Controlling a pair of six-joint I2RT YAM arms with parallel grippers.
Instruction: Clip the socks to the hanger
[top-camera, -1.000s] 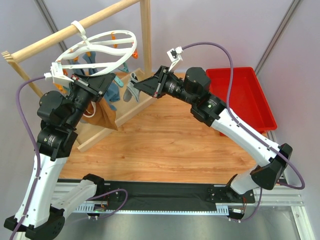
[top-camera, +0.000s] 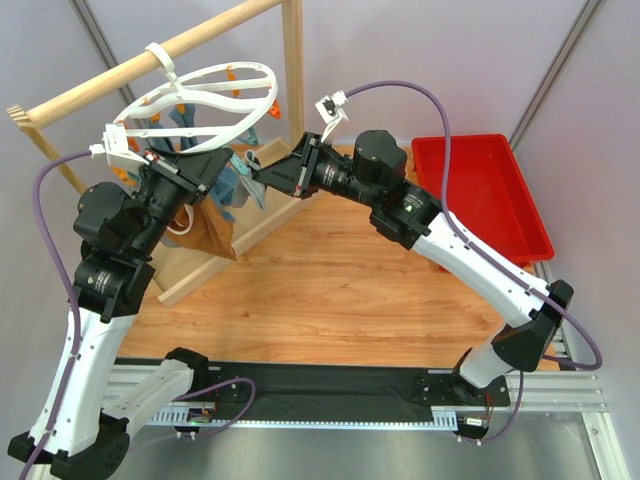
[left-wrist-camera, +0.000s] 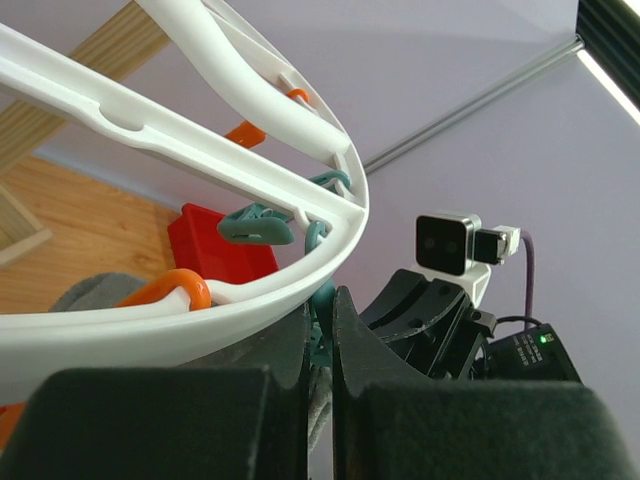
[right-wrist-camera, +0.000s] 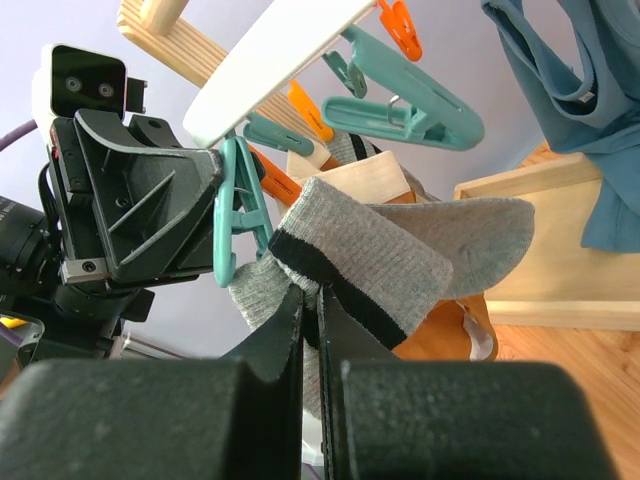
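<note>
The white round hanger (top-camera: 200, 92) hangs from the wooden bar, with orange and teal clips around it. My left gripper is shut on a teal clip (right-wrist-camera: 238, 205) under the hanger's rim. A grey sock (right-wrist-camera: 350, 245) with a black stripe is pinched in my right gripper, which is shut on its cloth. In the right wrist view, the sock's upper edge lies right beside the lower end of that clip; whether it sits between the clip's jaws cannot be told. In the top view, both grippers nearly meet at the hanger's right side.
Blue cloth (right-wrist-camera: 590, 110) and an orange-brown cloth (top-camera: 205, 230) hang beneath the hanger. A wooden frame (top-camera: 292, 70) stands around it. The red bin (top-camera: 480, 200) is at the right, and the wooden tabletop (top-camera: 330, 300) is clear in front.
My right gripper has moved left with the grey sock, bringing it up to the teal clip at my left gripper. The left arm has stayed in place.
</note>
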